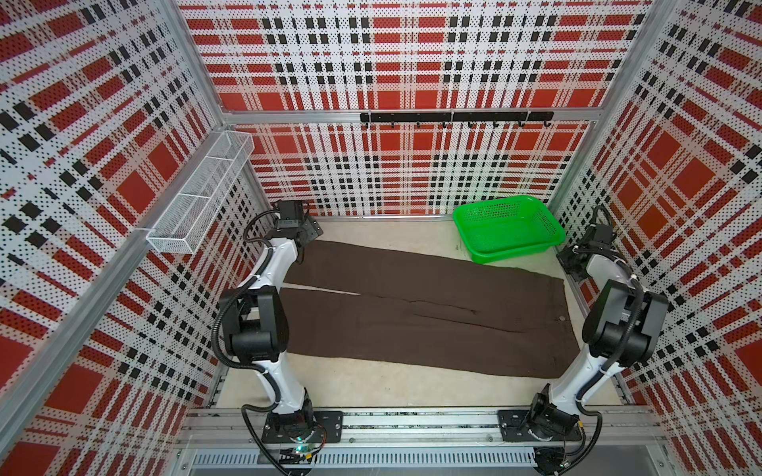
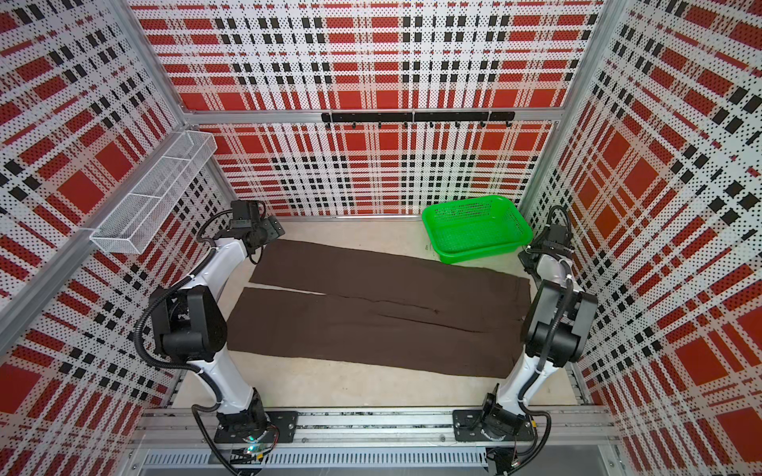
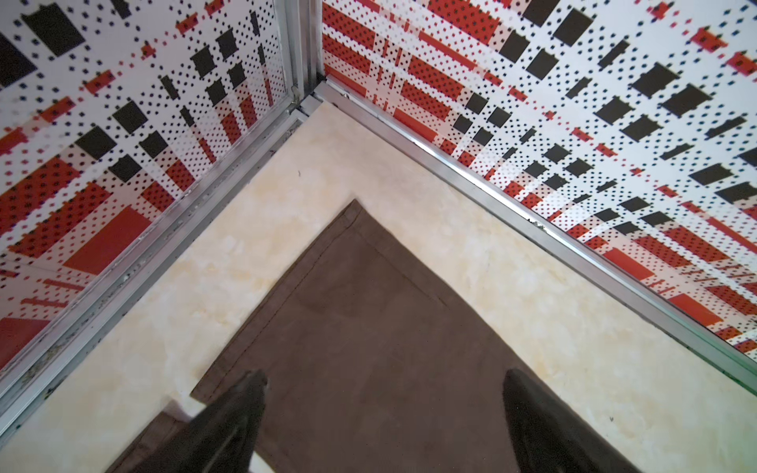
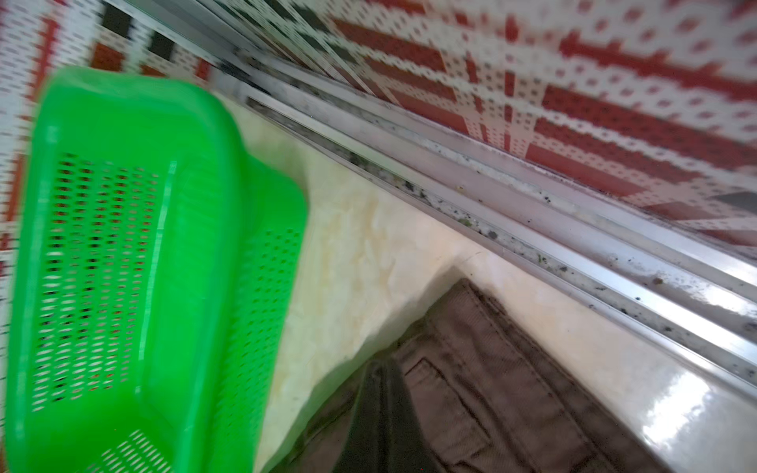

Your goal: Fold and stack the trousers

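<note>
Brown trousers [image 1: 412, 273] lie spread flat across the table, legs to the left and waistband to the right. A narrow gap parts the two legs, and creases run along the middle. My left gripper hangs open above the far leg's hem [image 3: 276, 315], with fingers on either side and no cloth between them. My right gripper is shut over the far waist corner [image 4: 469, 303], where a pocket shows. I see nothing between its fingertips. The corner lies on the table beyond them.
A green basket [image 1: 476, 255], empty, stands at the back right beside the trousers. A white wire shelf [image 1: 198, 198] hangs on the left wall. Bare table [image 1: 381, 384] shows along the front edge. Side walls are close to both arms.
</note>
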